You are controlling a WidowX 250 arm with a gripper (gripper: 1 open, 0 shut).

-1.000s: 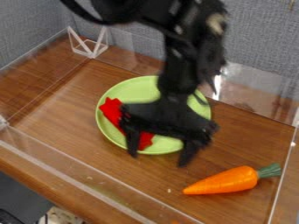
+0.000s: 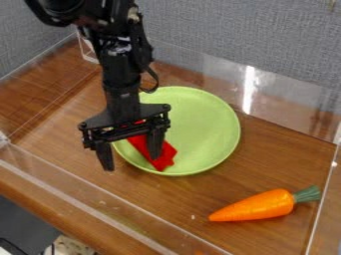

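Note:
My black gripper (image 2: pixel 130 151) hangs open over the left part of a light green plate (image 2: pixel 202 127), its fingers pointing down. A flat red thing (image 2: pixel 158 156) lies on the plate just behind and beneath the gripper, partly hidden by it. An orange carrot (image 2: pixel 256 207) with a green top lies on the wooden table to the right front of the plate.
The wooden table (image 2: pixel 67 120) has bare room at the left and in front. Clear panels and a grey wall border it at the back, with a clear edge along the left front and right.
The arm has moved leftward across the plate, from over its right part to over its left part. The plate, red thing and carrot appear in the same places.

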